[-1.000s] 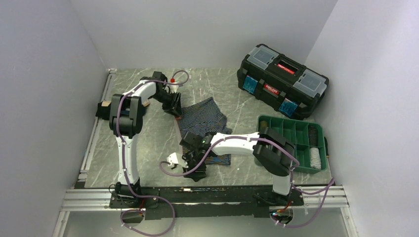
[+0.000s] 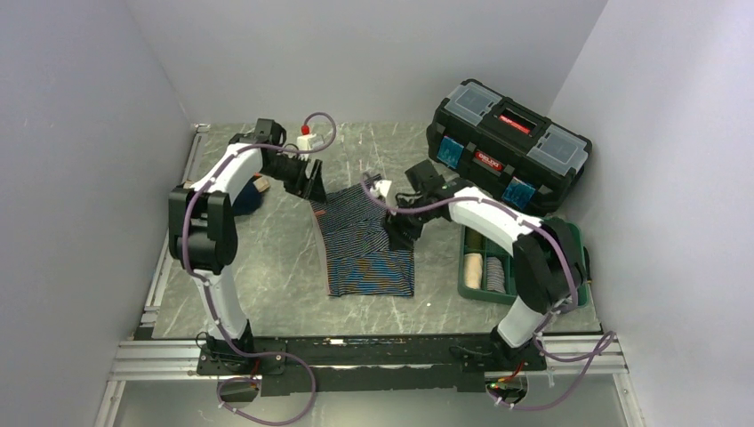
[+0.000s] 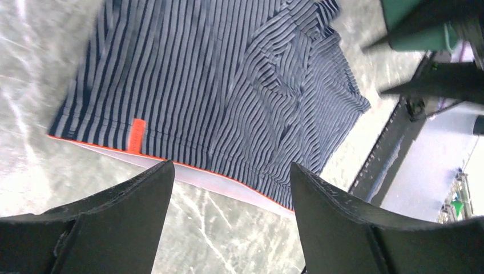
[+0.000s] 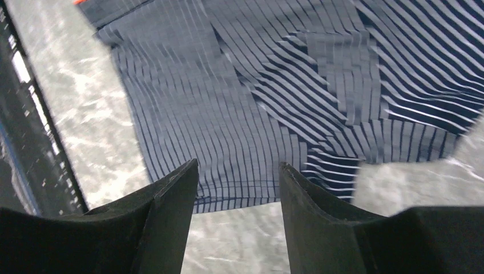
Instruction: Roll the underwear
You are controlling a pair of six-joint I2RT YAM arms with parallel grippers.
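Note:
Navy underwear with thin light stripes (image 2: pixel 360 240) lies spread on the table, creased across its middle. Its waistband edge with orange trim and an orange tag (image 3: pixel 136 136) shows in the left wrist view. Above the table just short of that edge, my left gripper is open, nothing between its fingers. My right gripper stands open over the opposite side, its fingertips above the cloth's edge near a folded, darker-striped leg part (image 4: pixel 337 174). The right forearm covers part of the cloth's right side in the top view.
A green divided box (image 2: pixel 464 289) with rolled items sits at the right, partly under my right arm. Behind it stands a black toolbox (image 2: pixel 498 142). Dark cloth (image 2: pixel 249 200) lies at the left by my left arm. Table front is clear.
My right arm has swung from the front left of the underwear back and to its right side. My left arm has shifted slightly left. The underwear lies as it did.

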